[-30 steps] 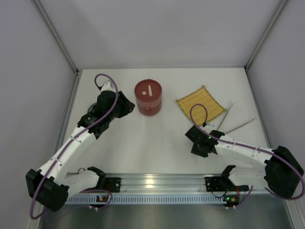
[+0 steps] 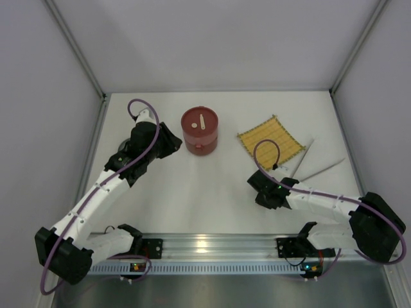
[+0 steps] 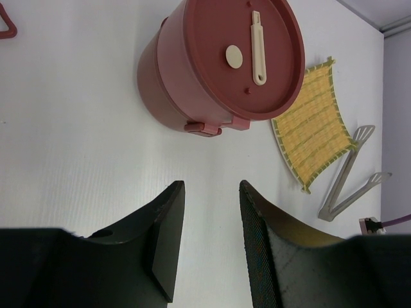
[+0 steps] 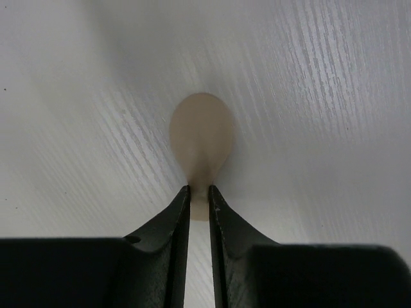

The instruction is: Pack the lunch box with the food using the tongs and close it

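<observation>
The lunch box is a round, dark red container with a lid, which carries a pale spoon-like utensil and a pale button. It stands at the back centre in the top view. Just left of it, my left gripper is open with nothing between its fingers. My right gripper, low over the front right table, has its fingers close together around the narrow part of a small tan spoon-shaped piece. Whether the pads touch it is unclear. The top view hides this piece under the gripper.
A woven yellow mat lies at the back right, with metal tongs beside it. A dark round item is partly hidden behind the left arm. The table's middle front is clear.
Over the last second my right gripper has shifted slightly to the left. The left arm, the lunch box, the mat and the tongs have stayed put.
</observation>
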